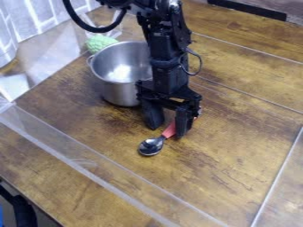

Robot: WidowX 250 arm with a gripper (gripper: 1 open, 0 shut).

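A spoon (151, 145) with a silver bowl and red handle lies on the wooden table. The black gripper (168, 115) is lowered over the red handle, which runs up beneath it. Its fingertips are dark and overlap the handle, so whether they are open or closed on it is unclear. A steel pot (119, 73) stands just behind and to the left of the gripper.
A green crumpled item (99, 43) sits at the back left near a pale see-through sheet. Clear strips cross the table at lower left and right. The wooden surface (236, 97) to the right is otherwise free.
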